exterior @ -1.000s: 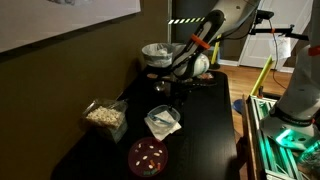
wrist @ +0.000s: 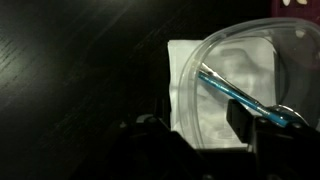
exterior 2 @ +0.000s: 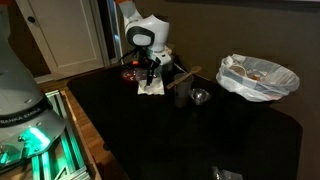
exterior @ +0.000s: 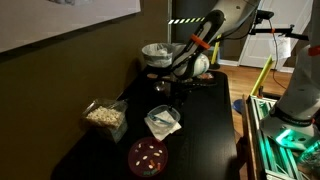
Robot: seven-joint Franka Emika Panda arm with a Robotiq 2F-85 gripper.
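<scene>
A clear plastic bowl rests on a white napkin on the black table. Lying inside it is a utensil with a shiny blue handle. My gripper is open, one dark finger outside the bowl's near-left rim and the other over its inside in the wrist view; whether either touches the rim, I cannot tell. From exterior view 1, the bowl appears just in front of the gripper. The gripper is above the napkin in exterior view 2, where the arm partly hides the bowl.
A red plate with small bits on it lies beside the bowl. A clear container of pale pieces stands by the wall. Farther off are a lined basket, a metal bowl and a dark cup near a wooden spoon.
</scene>
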